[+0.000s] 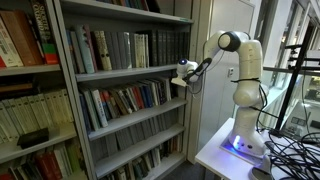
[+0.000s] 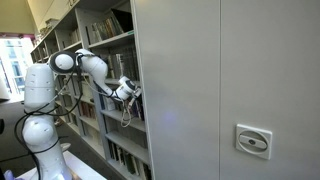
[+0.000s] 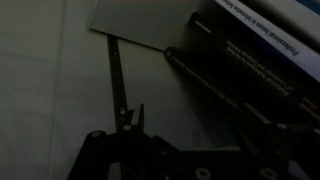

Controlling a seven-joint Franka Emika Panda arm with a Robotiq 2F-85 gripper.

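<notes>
In exterior view 1 the arm (image 1: 240, 60) reaches left from its white base to the right end of a tall bookshelf. Its gripper (image 1: 181, 78) is at the height of the middle shelf, by the row of books (image 1: 130, 102). The wrist view is very dark. There the open gripper has one finger (image 3: 128, 130) at the lower left and the other at the lower right, close to dark books. A dark book with white spine lettering (image 3: 255, 65) leans across the upper right. No object shows between the fingers.
More books fill the upper shelf (image 1: 125, 50) and a lower one. A pale shelf side panel (image 2: 185, 90) stands right beside the gripper. A white table (image 1: 225, 158) carries the arm's base, with cables (image 1: 292, 158) on the right.
</notes>
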